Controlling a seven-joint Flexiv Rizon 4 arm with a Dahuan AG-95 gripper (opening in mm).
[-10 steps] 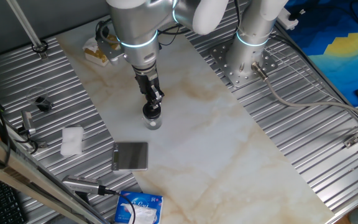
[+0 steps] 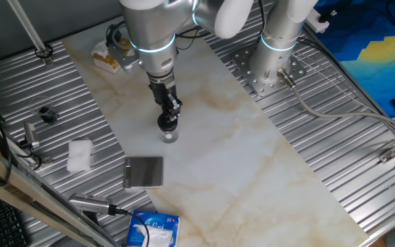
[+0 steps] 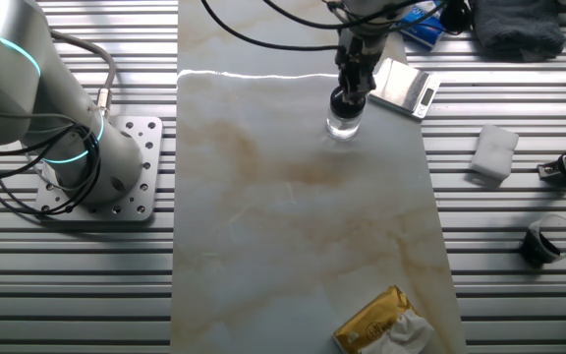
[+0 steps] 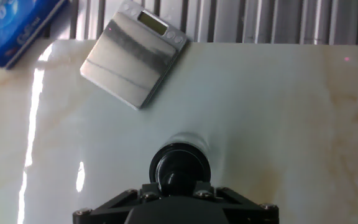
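Observation:
A small clear jar (image 3: 343, 128) with a black lid (image 4: 180, 155) stands upright on the marble-patterned board, in line with my wrist. My gripper (image 2: 169, 112) points down at the lid from directly above. In the wrist view its black fingers (image 4: 150, 190) lie on either side of a dark part at the lid's near side. Black against black, the contact is hard to make out, so whether the fingers are closed on the lid does not show. The jar's base appears to rest on the board. A flat silver scale (image 4: 129, 59) with a small display lies near the jar.
A blue tissue pack (image 2: 153, 228) lies past the scale, and a gold-and-white pack (image 3: 385, 324) sits at the opposite end of the board (image 2: 252, 185). On the slatted metal table are a white block (image 3: 495, 151) and a clear cup (image 3: 550, 239) with dark contents. Much of the board is bare.
The upper arm has shifted very slightly right, and my gripper's fingers look turned a little over the lid. Jar, scale and packs have stayed in place.

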